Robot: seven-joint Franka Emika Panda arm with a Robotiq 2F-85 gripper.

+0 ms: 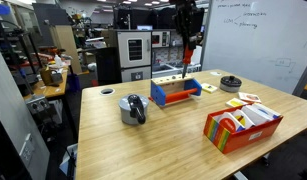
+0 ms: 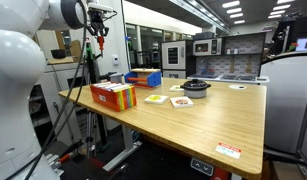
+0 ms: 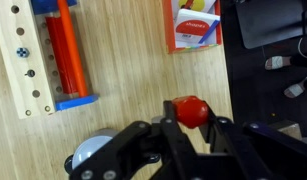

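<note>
High over the table, my gripper is shut on a red object that hangs below it. From the wrist, the red object shows a rounded end between the fingers; the rest of it is hidden. In exterior view 2 the gripper is at the upper left, and the red piece is well clear of the table. A toy rack with a pale pegged board, a red bar and blue ends stands on the table behind the gripper.
A red box with several packets stands at the table's near right. A silver pot with a black handle is left of the rack. Toward the back right sit a dark pan and flat cards. Bare wood lies between pot and box.
</note>
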